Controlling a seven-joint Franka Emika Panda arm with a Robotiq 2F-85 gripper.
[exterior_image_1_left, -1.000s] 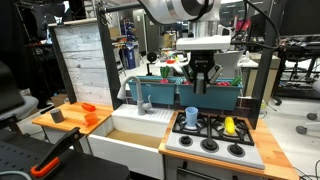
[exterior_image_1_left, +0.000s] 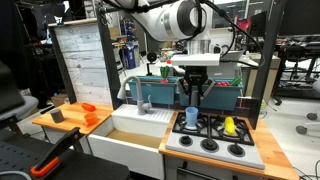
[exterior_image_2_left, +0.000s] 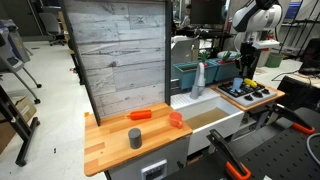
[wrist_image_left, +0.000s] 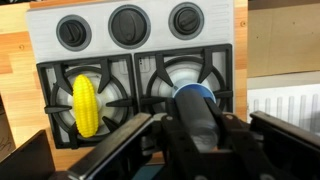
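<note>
A dark grey, rounded object (wrist_image_left: 197, 112) sits between the fingers of my gripper, which is shut on it; its exact kind is hard to tell. Below it, on a stove burner, stands a light blue cup (exterior_image_1_left: 191, 118), partly covered by the held object in the wrist view. In exterior view 1 the gripper hangs just above that cup, slightly to its right. On the neighbouring burner lies a yellow corn cob (wrist_image_left: 86, 105), also visible in exterior view 1.
The stove (exterior_image_1_left: 215, 149) has several knobs along its front. An empty open sink (exterior_image_1_left: 140, 134) lies to its left. Farther left, the wooden counter (exterior_image_2_left: 105, 150) carries a grey cup (exterior_image_2_left: 134, 136), an orange-red cup (exterior_image_2_left: 176, 119) and a red item (exterior_image_2_left: 141, 115). A teal rack (exterior_image_1_left: 222, 95) stands behind.
My gripper has come down and a little to the left, nearer the blue cup. The cup, the corn and the other counter items have stayed in place.
</note>
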